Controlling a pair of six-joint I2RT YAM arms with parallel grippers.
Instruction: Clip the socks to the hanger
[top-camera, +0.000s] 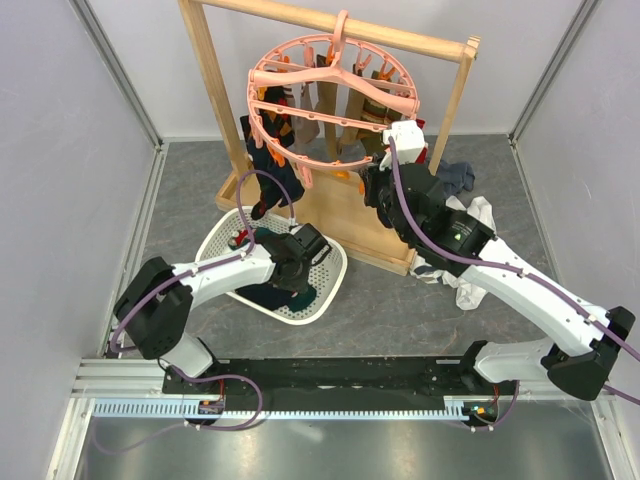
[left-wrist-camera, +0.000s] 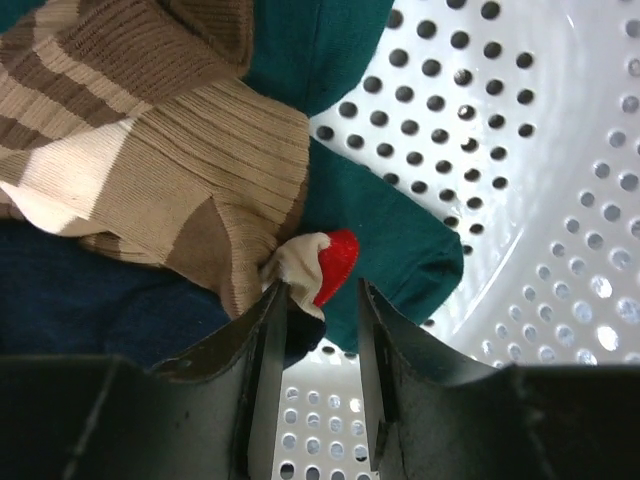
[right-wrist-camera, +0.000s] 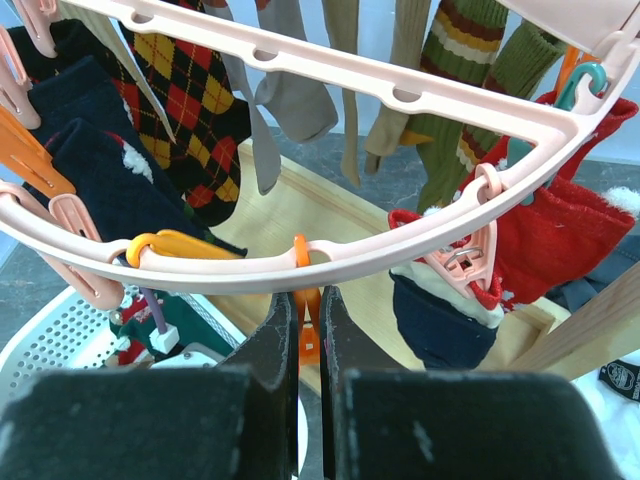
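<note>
The pink ring hanger (top-camera: 265, 78) hangs from a wooden frame, with socks clipped round it. My right gripper is shut on an orange clip (right-wrist-camera: 306, 300) at the hanger's near rim. My left gripper is down in the white basket (top-camera: 335, 268), part open, over socks: a striped brown sock (left-wrist-camera: 180, 170), navy cloth (left-wrist-camera: 90, 290), teal socks (left-wrist-camera: 395, 255) and a small red-tipped sock (left-wrist-camera: 335, 260) just beyond its fingertips. Whether anything lies between those fingers is unclear.
The wooden frame (top-camera: 455, 105) stands at the back. Dark and white cloths (top-camera: 470, 295) lie on the grey floor at the right, behind my right arm. Bare floor shows at the front.
</note>
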